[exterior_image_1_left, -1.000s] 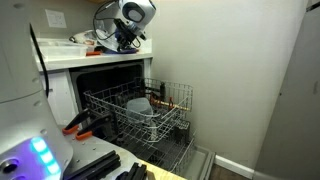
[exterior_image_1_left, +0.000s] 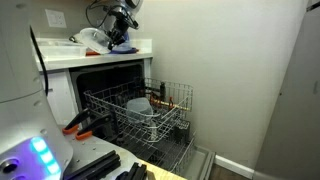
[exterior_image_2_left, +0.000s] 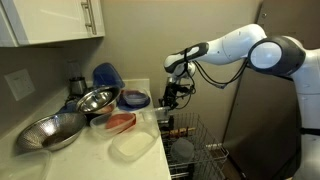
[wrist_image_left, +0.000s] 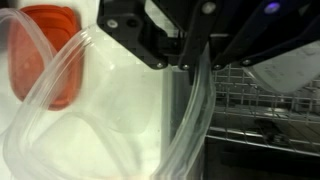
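Observation:
My gripper is shut on the rim of a clear plastic container (wrist_image_left: 197, 115), which runs down edge-on from the fingers in the wrist view. In exterior view 1 the held container shows as a tilted, pale shape left of my gripper (exterior_image_1_left: 112, 44), above the counter. Exterior view 2 has my gripper (exterior_image_2_left: 172, 101) over the counter's far right edge, beside the open dishwasher. The fingertips are dark and partly hidden there.
Another clear container (exterior_image_2_left: 134, 146) lies on the counter, near a red lid (exterior_image_2_left: 122, 122), a colander (exterior_image_2_left: 52, 132) and a metal bowl (exterior_image_2_left: 98, 99). The dishwasher's upper rack (exterior_image_1_left: 110, 108) is pulled out, with clear containers (exterior_image_1_left: 140, 106) inside.
The gripper has moved left in exterior view 1. A clear, tilted container now shows beside it, higher than the things on the counter.

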